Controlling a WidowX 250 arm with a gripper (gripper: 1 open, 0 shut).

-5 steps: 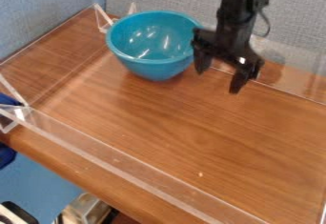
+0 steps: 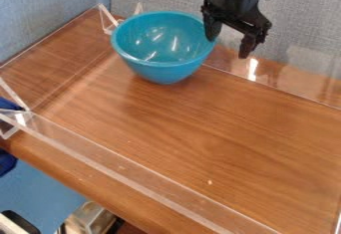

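Observation:
A large teal bowl sits at the back left of the wooden tray floor. My black gripper hangs above the back of the tray, just right of the bowl's rim, with its fingers apart and nothing visible held between them.
Clear acrylic walls edge the wooden surface, which is bare across the front and right. A small dark blue object is at the left edge, outside the tray.
The gripper was lower and nearer the front a second ago, blurred in motion; it is now higher and farther back. The bowl looks unmoved.

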